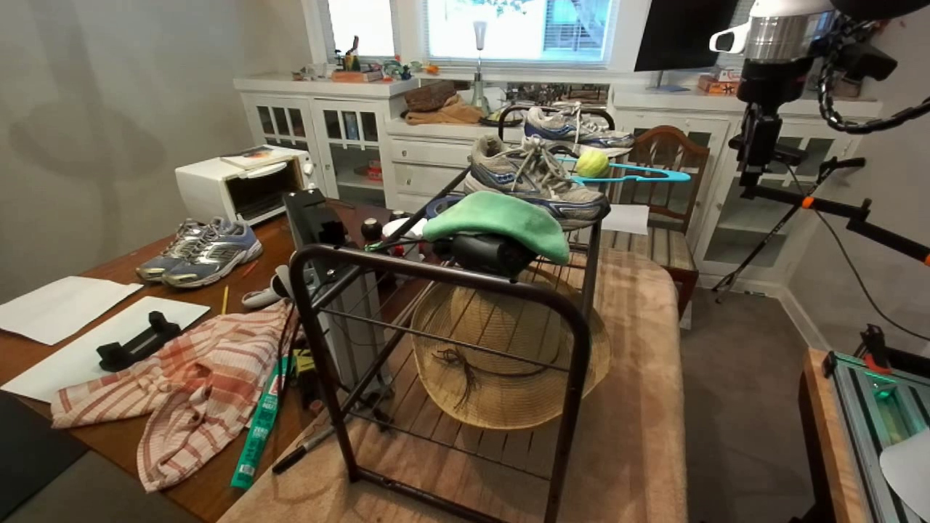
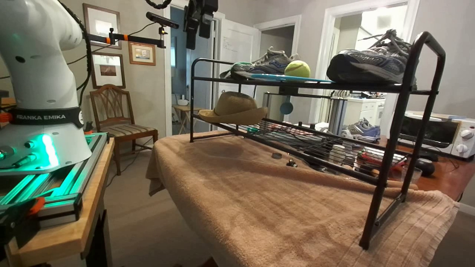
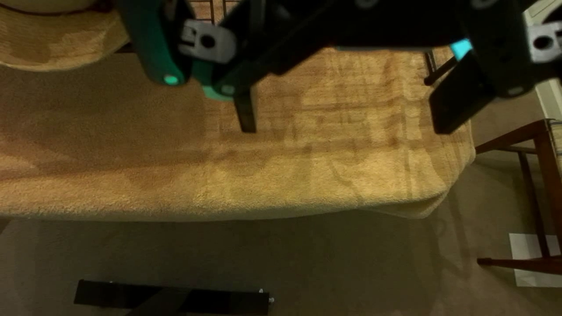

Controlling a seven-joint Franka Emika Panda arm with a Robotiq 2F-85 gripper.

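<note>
My gripper stands open in the wrist view. Its dark fingers (image 3: 456,101) are wide apart, and the tan towel-covered table (image 3: 326,184) and the carpeted floor show below them. From outside, the gripper (image 1: 755,165) hangs high at the right, clear of the dark metal rack (image 1: 453,277). On the rack's top shelf are grey-blue sneakers (image 1: 532,179), a yellow-green tennis ball (image 2: 297,70), a light-blue flat object (image 2: 280,78) and a green cloth (image 1: 501,222) draped over something black. A straw hat (image 2: 233,109) lies on the lower shelf.
Left of the rack, a brown table (image 1: 187,301) holds another pair of sneakers (image 1: 205,253), a striped cloth (image 1: 196,388), papers and a toaster oven (image 1: 248,187). A camera bar (image 2: 133,38) reaches out near the gripper. The towel in front of the rack is bare.
</note>
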